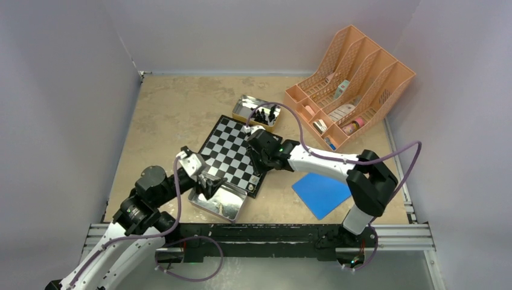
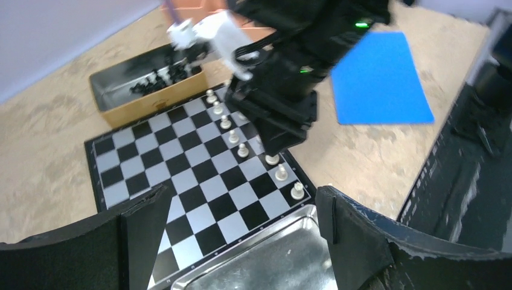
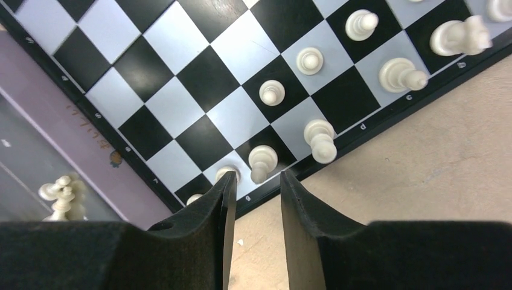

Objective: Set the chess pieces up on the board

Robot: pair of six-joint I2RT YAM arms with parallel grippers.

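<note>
Several white chess pieces stand upright along one side of the checkered board (image 2: 187,208). In the right wrist view a tall white piece (image 3: 262,162) is just beyond the fingertips of my right gripper. That gripper is partly open above the board's edge, and I see no piece gripped in it. My left gripper is open, its fingers wide apart over the board and the near metal tray (image 2: 265,264), with nothing between them. White pieces (image 3: 60,194) lie in this tray. Dark pieces (image 1: 264,115) are in the far box (image 1: 270,125).
An orange rack (image 1: 338,134) with small items stands at the back right. A blue sheet (image 1: 322,194) lies on the table to the right of the board. The right arm reaches across the board's right side. Bare table lies left of the board.
</note>
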